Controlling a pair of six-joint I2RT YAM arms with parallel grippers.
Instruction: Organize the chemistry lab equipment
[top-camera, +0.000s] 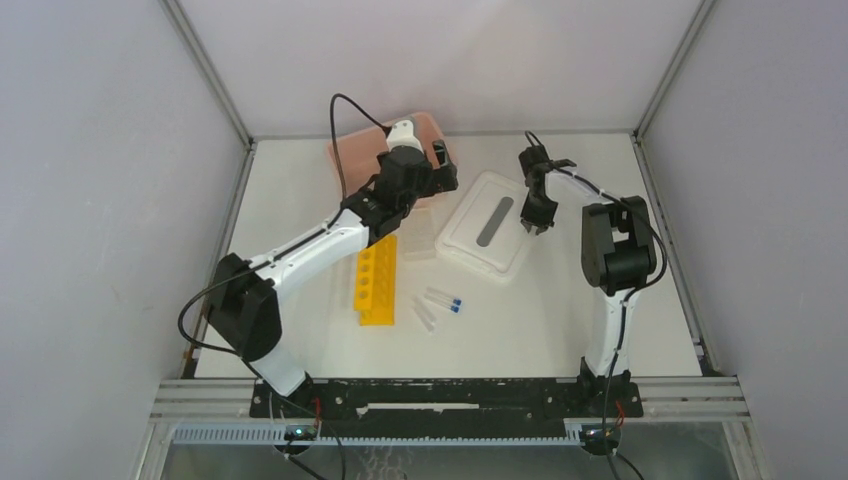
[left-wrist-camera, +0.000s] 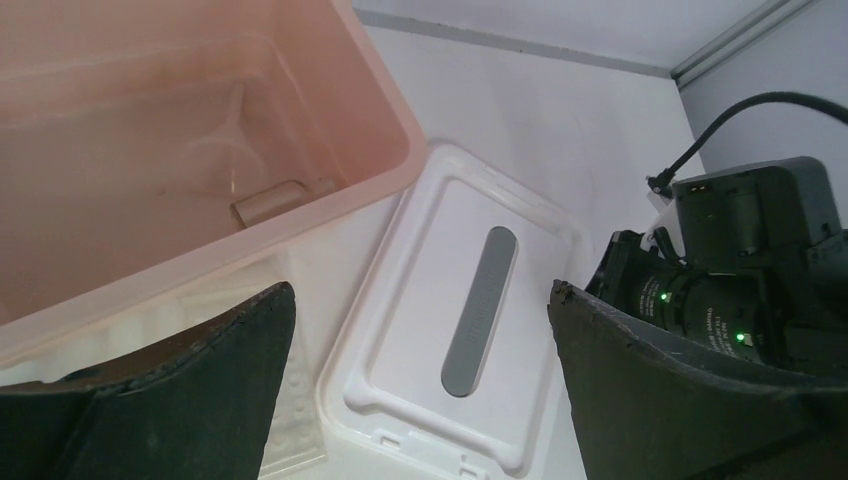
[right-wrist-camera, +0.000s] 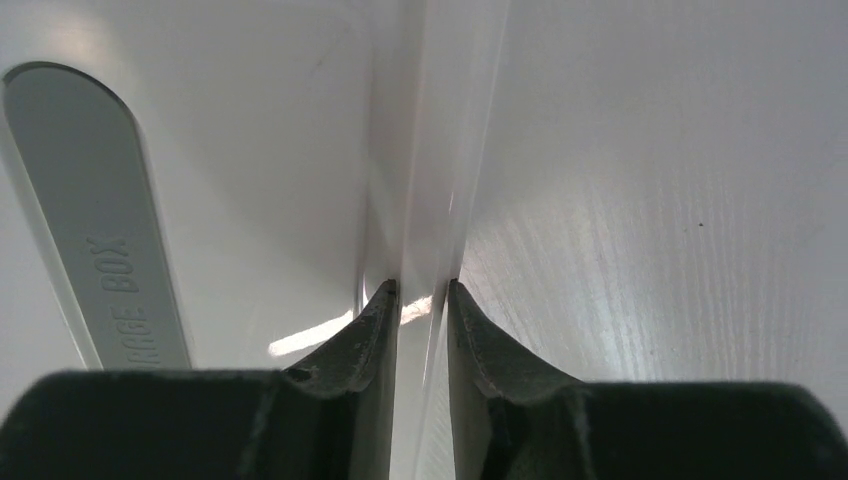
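Note:
A white storage-box lid (top-camera: 470, 224) with a grey strip lies right of centre in the top view. My right gripper is at its right edge, the fingertips one on each side of the lid's raised rim (right-wrist-camera: 455, 110). Only a narrow gap separates them; whether they press on the rim cannot be told. Over the pink bin's right side, my left gripper stands open and empty. The pink bin (left-wrist-camera: 375, 90) holds a clear funnel-like piece (left-wrist-camera: 225, 150) and a small clear item (left-wrist-camera: 270, 203). Blue-capped tubes (top-camera: 443, 300) lie in front of the lid.
A yellow rack (top-camera: 377, 285) stands left of the tubes. Beside the lid is a clear tray (top-camera: 418, 238), partly under the left arm. Thin clear pieces (top-camera: 424, 313) lie near the tubes. The front right of the table is bare.

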